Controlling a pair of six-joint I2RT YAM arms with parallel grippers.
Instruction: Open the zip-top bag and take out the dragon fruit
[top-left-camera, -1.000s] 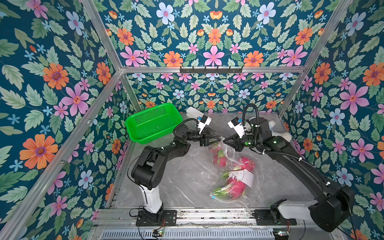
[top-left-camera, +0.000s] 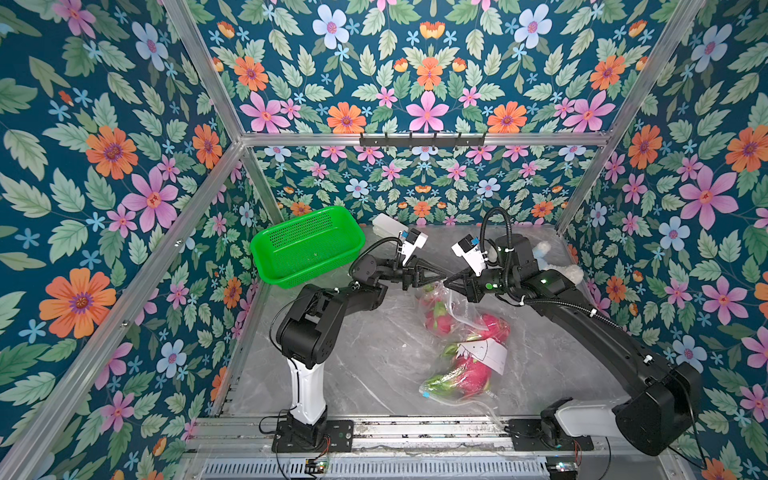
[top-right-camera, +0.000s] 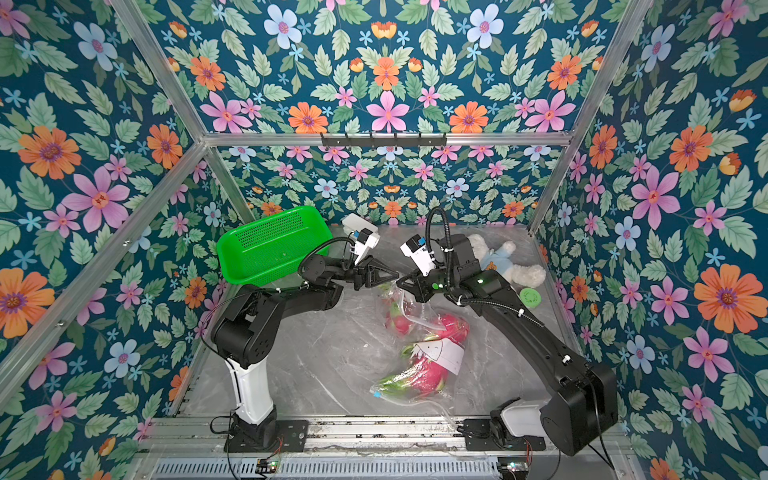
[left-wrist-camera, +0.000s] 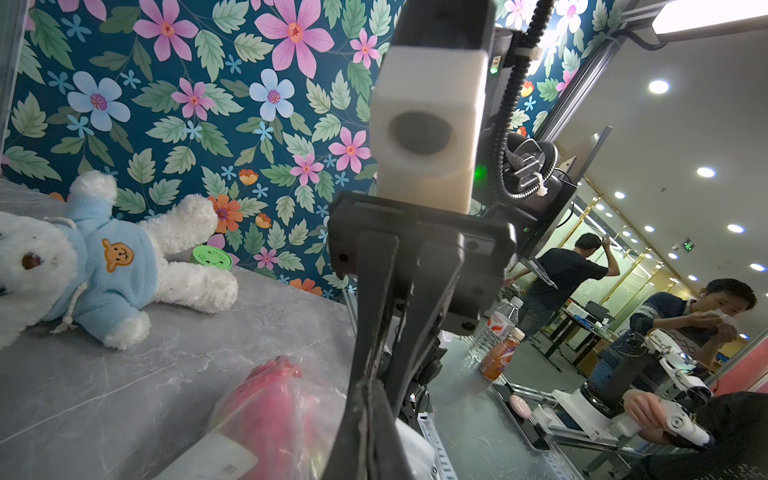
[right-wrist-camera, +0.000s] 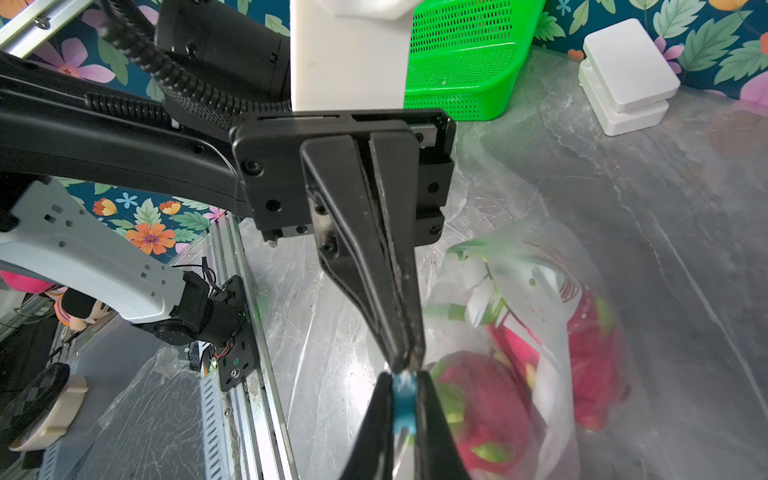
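Note:
Two clear bags of dragon fruit lie on the grey surface: a nearer one (top-left-camera: 464, 368) with a white label and a farther one (top-right-camera: 400, 313) under the grippers. In the right wrist view the bag's crumpled plastic (right-wrist-camera: 552, 352) covers red-green fruit. My left gripper (top-left-camera: 432, 270) is above the farther bag, shut, its fingers together in the left wrist view. My right gripper (top-left-camera: 449, 281) faces it tip to tip, very close, at the bag's top. A blue piece (right-wrist-camera: 404, 400), apparently the zip slider, sits between its fingertips; whether they grip it is unclear.
A green basket (top-left-camera: 308, 248) stands at back left beside a white box (right-wrist-camera: 628, 80). A white teddy bear (top-right-camera: 512, 264) and a green disc (top-right-camera: 529, 297) lie at back right. The left front of the surface is clear.
My left arm's elbow has risen and swung right, and its gripper has shifted slightly toward the right one. My left gripper closed at the top of the farther bag, but its fingers caught none of the plastic. My right arm has moved a little. The bags look unchanged.

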